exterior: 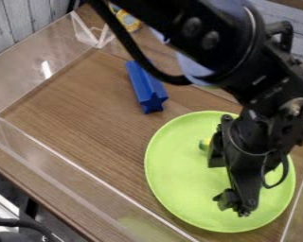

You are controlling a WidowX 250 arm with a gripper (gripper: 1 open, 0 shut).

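Note:
A black gripper (223, 170) hangs low over a lime-green plate (180, 189), its fingers open above the plate's right half. A yellow banana shows its green tip just left of the gripper's upper part, mostly hidden behind it.
A blue plastic bar (147, 87) lies on the wooden table (79, 123) behind the plate. A yellow item (126, 19) sits at the back, and a pale blue object is partly hidden by the arm. Clear low walls edge the table; its left middle is free.

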